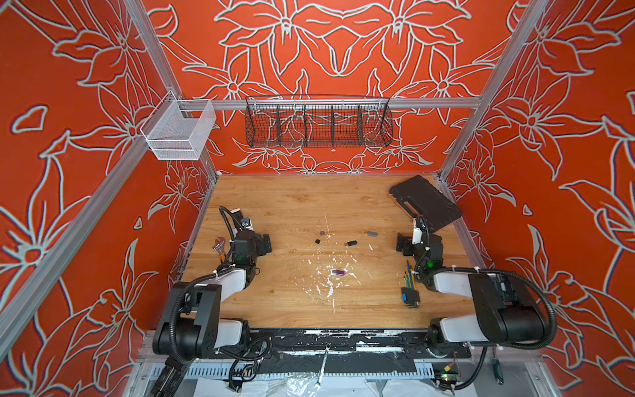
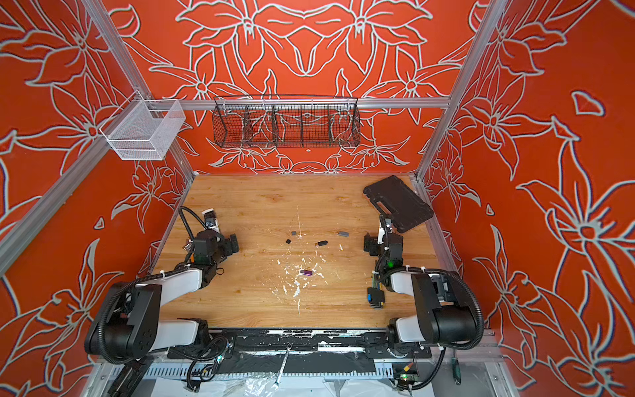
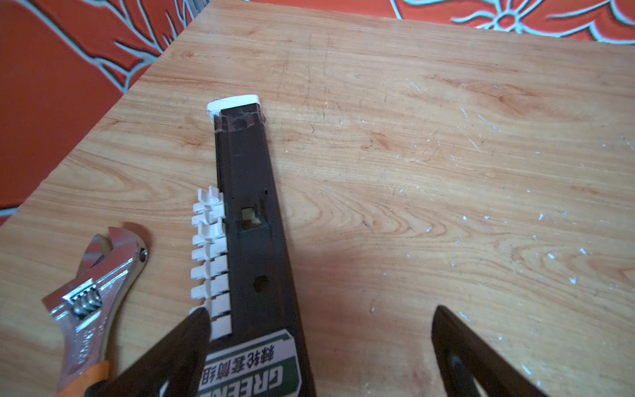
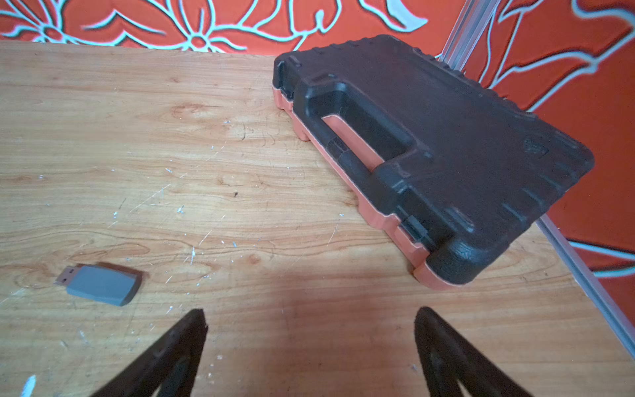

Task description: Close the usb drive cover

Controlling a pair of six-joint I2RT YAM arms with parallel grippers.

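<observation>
A grey USB drive (image 4: 102, 284) with its metal plug bare lies on the table at the right of centre (image 1: 371, 233). Nearer the middle are a dark drive (image 1: 350, 242), a small grey piece (image 1: 322, 233), a small black piece (image 1: 317, 241) and a purple drive (image 1: 338, 272); which small piece is a cover I cannot tell. My left gripper stands open at the left of the table over a long black socket-set holder (image 3: 244, 158). My right gripper is open, empty, at the right, with the grey drive ahead to its left.
A black case (image 4: 436, 139) lies at the back right. An adjustable wrench (image 3: 99, 291) lies at the left, and tools (image 1: 410, 291) near my right arm. Wire baskets (image 1: 317, 125) hang at the back. The table's middle is open, scattered with white flakes.
</observation>
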